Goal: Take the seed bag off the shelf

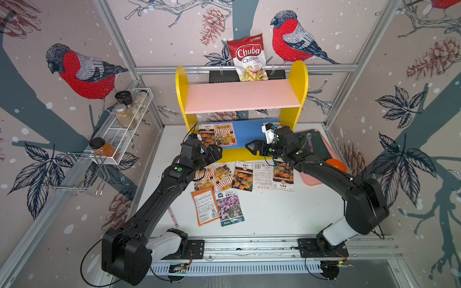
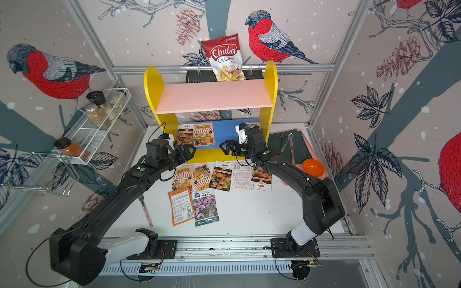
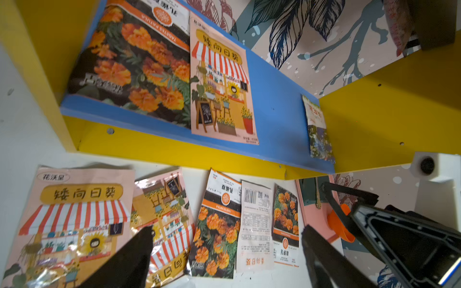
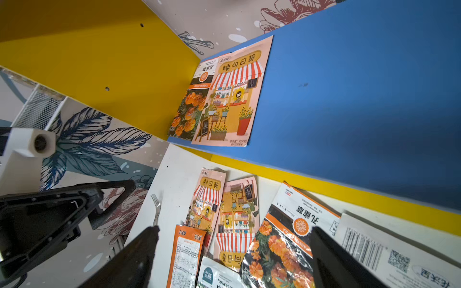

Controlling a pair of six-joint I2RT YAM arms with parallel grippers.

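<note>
On the blue lower shelf (image 3: 278, 103), a marigold seed bag (image 3: 139, 62) and a pink sunflower seed bag (image 4: 230, 96) lie side by side at the left end. A third seed bag (image 3: 317, 129) with blue flowers lies at the right end; my right arm mostly hides it from above. My left gripper (image 1: 217, 152) hovers in front of the shelf's left part, open and empty. Across from it, my right gripper (image 1: 252, 147) is also open with nothing between its fingers, in front of the shelf's middle-right. Neither touches a bag in view.
Several seed bags (image 1: 242, 175) cover the white table before the shelf. Yellow side panels (image 4: 110, 62) bound the shelf, and a pink upper board (image 1: 242, 95) spans above. A pink tray with an orange bowl (image 2: 313, 167) stands right. The table's front right is clear but for a dark fork, mostly hidden by my right arm.
</note>
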